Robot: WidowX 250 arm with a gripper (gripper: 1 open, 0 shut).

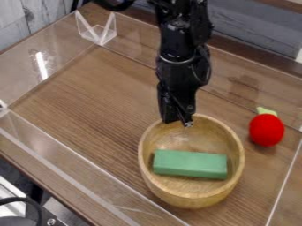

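Note:
My black gripper (177, 113) reaches down from the top of the camera view to the rear rim of a wooden bowl (157, 196), its fingers shut with nothing visible between them. Inside the bowl lies a green rectangular block (190, 164). A red tomato-like object (267, 130) with a pale green top sits on the table to the right of the bowl.
The wooden tabletop (83, 106) is mostly clear on the left and behind the bowl. A clear plastic holder (97, 26) stands at the back left. A black cable (30, 203) is at the lower left edge.

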